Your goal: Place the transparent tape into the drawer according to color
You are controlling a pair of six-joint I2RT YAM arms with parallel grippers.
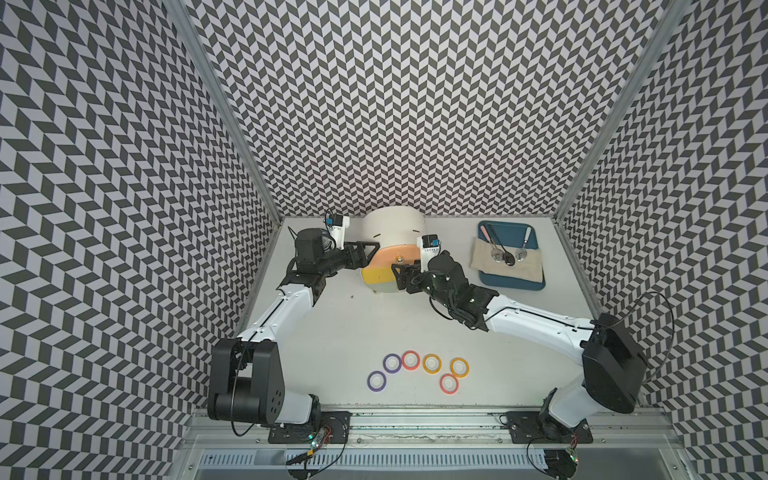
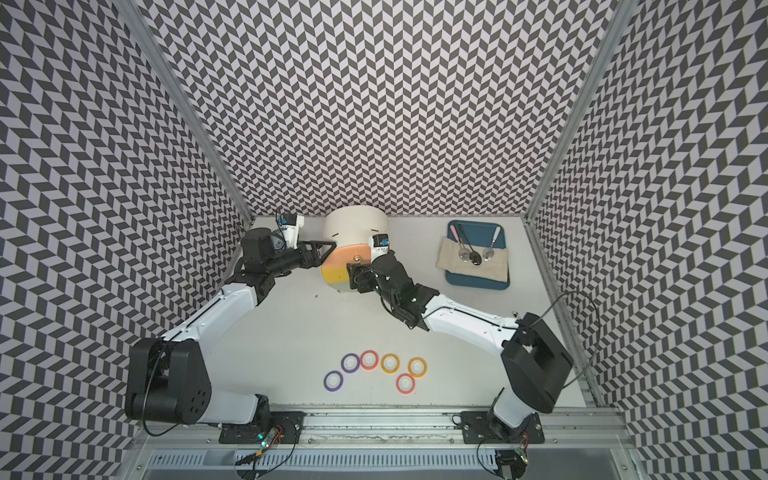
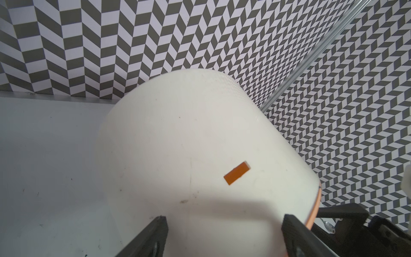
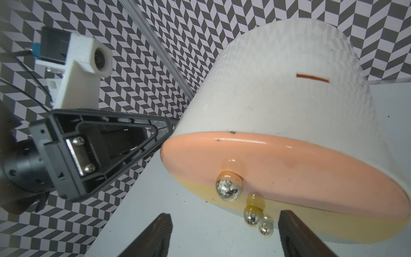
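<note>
A white cabinet (image 1: 393,224) stands at the back, its stacked drawers faced in orange (image 4: 291,165) above yellow (image 4: 364,220), each with a round metal knob (image 4: 229,185). My left gripper is open at the cabinet's left side, its fingers apart over the white body. In front of the knobs my right gripper is part open and holds nothing. On the front of the table lie tape rings: two purple (image 1: 377,381), two red (image 1: 449,383) and two yellow-orange (image 1: 432,364).
At the back right a blue tray (image 1: 512,280) bears a beige cloth (image 1: 488,260) and several spoons (image 1: 509,257). Bare table separates the cabinet from the rings. My two grippers are apart, one at the cabinet's left side and one at its front.
</note>
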